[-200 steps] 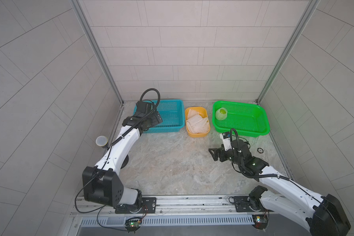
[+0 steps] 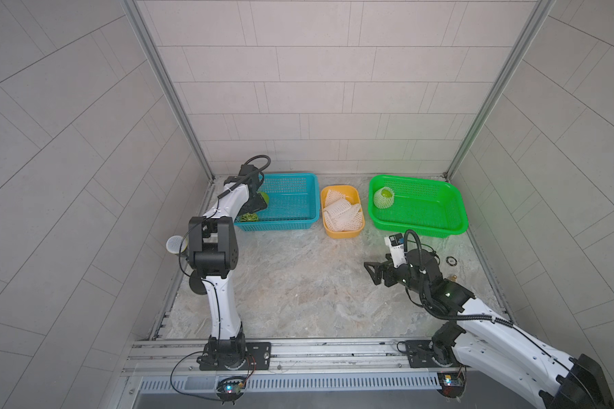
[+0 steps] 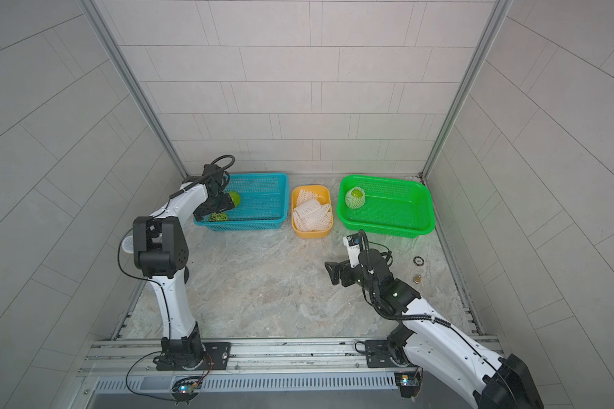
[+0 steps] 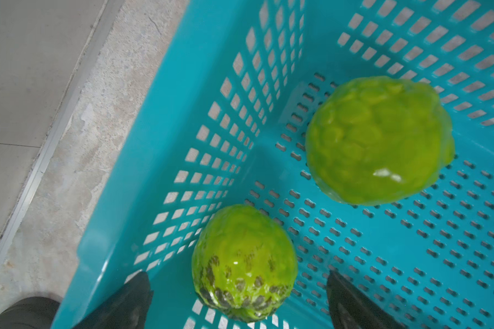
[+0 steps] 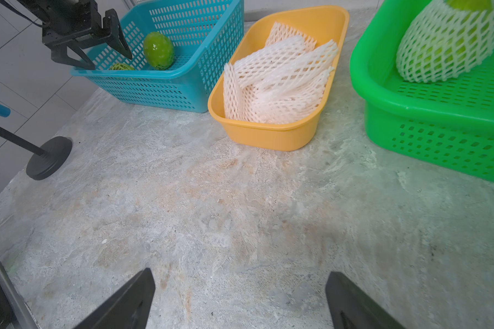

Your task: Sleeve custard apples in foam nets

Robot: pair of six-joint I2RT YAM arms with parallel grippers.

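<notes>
Two green custard apples lie in the blue basket (image 2: 290, 197): one mottled (image 4: 244, 263), the other plainer (image 4: 378, 137). Above them is my left gripper, open, the mottled fruit between and just beyond its fingertips; contact is not visible. A yellow bin (image 5: 277, 134) holds several white foam nets (image 5: 280, 71). In the green basket (image 2: 423, 211) sits one custard apple sleeved in a net (image 2: 383, 199). My right gripper is open and empty over the bare worktop in front of the yellow bin.
A stand with a round dark base (image 5: 48, 158) is at the left edge. A black ring (image 3: 419, 261) and a small brass object (image 3: 417, 278) lie at the right. The middle of the worktop (image 3: 266, 286) is clear.
My left arm has stretched forward, its gripper moving to the left end of the blue basket. The right arm has shifted slightly toward the front and right.
</notes>
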